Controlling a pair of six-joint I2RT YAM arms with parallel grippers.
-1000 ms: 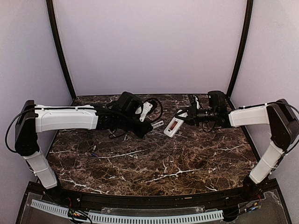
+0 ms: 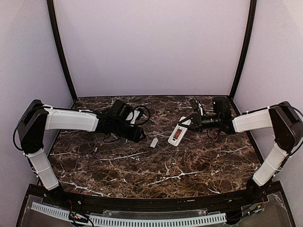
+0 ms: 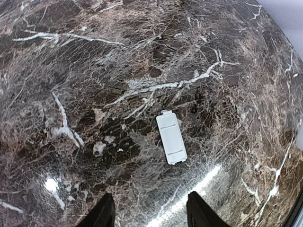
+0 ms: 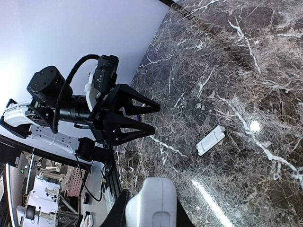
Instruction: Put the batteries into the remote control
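The white remote point(image 2: 177, 132), its battery compartment facing up with a reddish inside, is held in my right gripper point(image 2: 189, 120); in the right wrist view its white end point(image 4: 150, 205) fills the space between the fingers. A white cover point(image 3: 171, 137) lies flat on the marble, left of the remote in the top view. My left gripper point(image 2: 139, 133) hovers left of the cover, its fingers apart and empty, as the left wrist and right wrist views show. Small items point(image 2: 95, 153), likely batteries, lie at the left of the table, too small to tell clearly.
The marble tabletop point(image 2: 165, 170) is clear at the front and back. Walls stand at the back and both sides.
My left gripper has drawn back to the left, and the white cover now lies on the table. My right gripper with the remote has come slightly down and forward.
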